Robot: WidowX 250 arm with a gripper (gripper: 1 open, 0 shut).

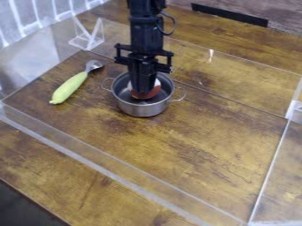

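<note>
A steel pot (141, 105) with two wire handles stands on the wooden table. Inside it is a reddish-brown object (148, 91), partly hidden by the black gripper (144, 84), whose fingers reach down into the pot. Whether they touch or grasp that object cannot be told.
A corn cob (67, 87) lies left of the pot, with a metal spoon (94, 66) behind it. Clear panels edge the workspace. The front and right of the wooden table (200, 159) are bare.
</note>
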